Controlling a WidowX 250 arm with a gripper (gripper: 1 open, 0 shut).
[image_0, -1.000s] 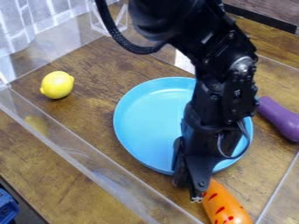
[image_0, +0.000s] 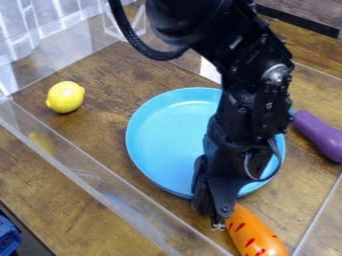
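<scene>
The black gripper (image_0: 214, 205) reaches down over the front right part of a blue plate (image_0: 167, 140), its tips low at the plate's near edge, beside the upper end of an orange carrot (image_0: 257, 238) with dark markings. The fingers look close together; whether anything is between them is hard to see. The carrot lies on the wooden surface at the bottom right, partly hidden by the gripper.
A lemon (image_0: 66, 96) lies at the left on open wood. A purple eggplant (image_0: 318, 136) is at the right edge. Clear panels cross the left and bottom of the scene. A dark blue object (image_0: 11, 240) shows at the lower left corner.
The gripper and plate have shifted very slightly to the left. Little else differs.
</scene>
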